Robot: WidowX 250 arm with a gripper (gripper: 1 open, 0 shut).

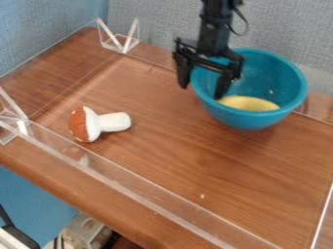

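Observation:
My black gripper [208, 62] stands open at the back of the table, over the left rim of a blue bowl [254, 107]; whether it touches the bowl is unclear. A yellow oblong object [251, 103] lies in the bowl, partly hidden by the near wall. A white mushroom-like toy with an orange-brown cap [86, 123] lies on its side on the left part of the wooden table [169, 175].
Clear plastic edging runs along the table's front and left side, with clear brackets [119, 37] at the corners. A grey wall rises behind the bowl. The middle and right front of the table are bare.

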